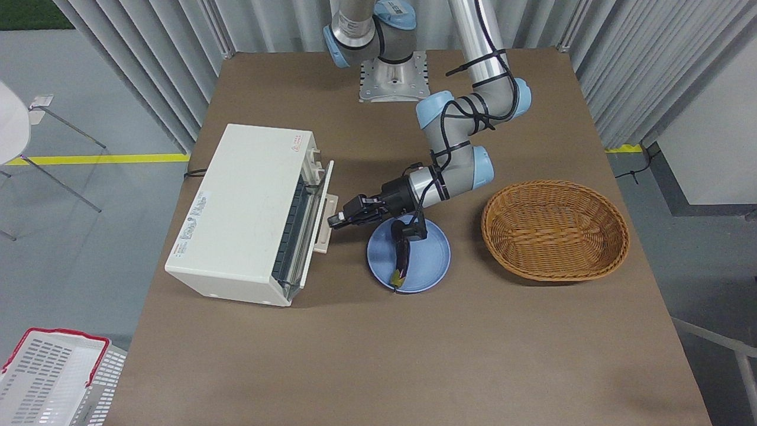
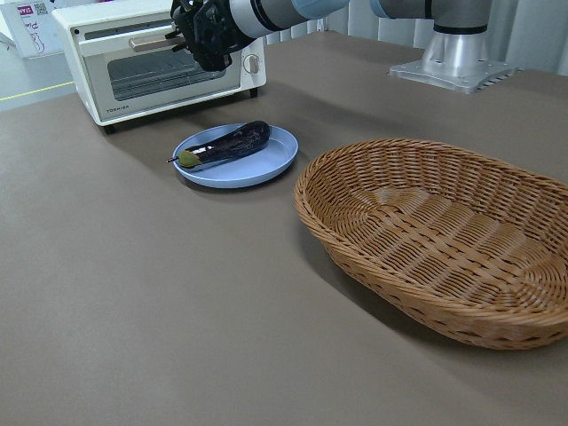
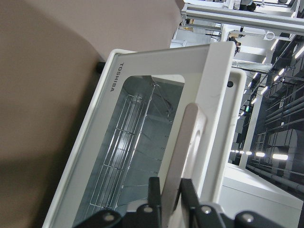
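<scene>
The white Toshiba toaster oven (image 1: 227, 202) stands on the left of the table, its glass door (image 3: 128, 142) tilted partly open. My gripper is at the door's pale handle (image 3: 185, 137), fingers either side of it and apparently closed on it. A dark eggplant (image 2: 232, 144) with a green stem lies on the blue plate (image 1: 430, 266), below and beside the gripper in the front view, partly hidden by the arm there.
A wicker basket (image 1: 555, 231) sits on the right of the plate. The front half of the table (image 1: 419, 355) is clear. The robot base (image 1: 394, 86) is at the back.
</scene>
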